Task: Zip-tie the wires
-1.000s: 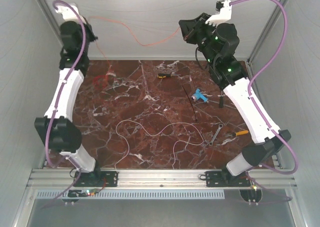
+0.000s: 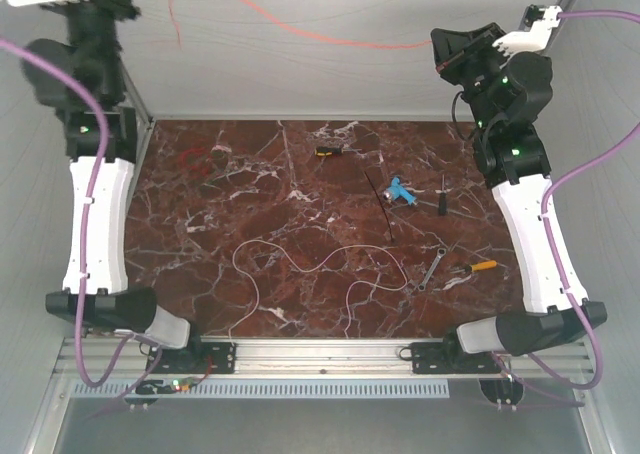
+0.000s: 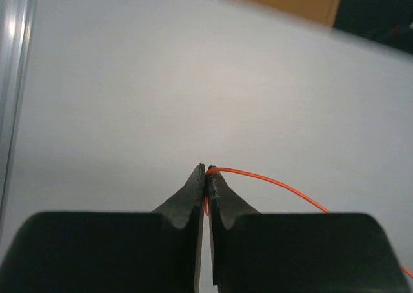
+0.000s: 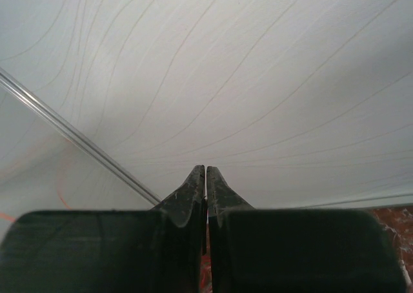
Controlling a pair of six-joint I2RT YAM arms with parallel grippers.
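The orange-red wire [image 2: 300,35] stretches through the air between both raised arms. In the left wrist view, my left gripper is shut on this wire [image 3: 277,182] at its fingertips. Its tips blur in the top view. My right gripper [image 2: 437,56] is shut where the wire's right end meets it; in the right wrist view the fingers are closed, and the wire [image 4: 6,217] shows only at the left, its contact hidden. A white wire [image 2: 320,265] lies loosely curved on the table. A thin black zip tie [image 2: 380,205] lies right of centre.
On the marble table [image 2: 300,204] lie a blue tool [image 2: 399,191], a black-and-yellow screwdriver [image 2: 328,151], a dark screwdriver [image 2: 442,202], a wrench [image 2: 431,270] and a slim orange-handled tool [image 2: 482,265]. Red wire [image 2: 194,157] shows at back left. Walls stand close beside both arms.
My left arm has swung left and upward in the top view, and the right arm has moved right. The wire between them has lost much of its sag and its hanging left part has risen.
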